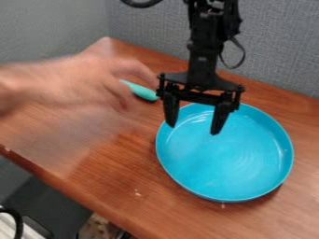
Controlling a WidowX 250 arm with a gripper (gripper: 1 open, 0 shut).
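Observation:
My black gripper [193,118] hangs open over the upper left of a blue plate [225,161], with nothing between its fingers. A small turquoise object [141,91] lies on the wooden table left of the gripper, partly behind a motion-blurred human hand [88,86]; its shape is unclear.
The wooden table [112,163] is bare at the front left. A grey padded wall stands behind it. Black cables and a dark gap are at the lower left, past the table's edge.

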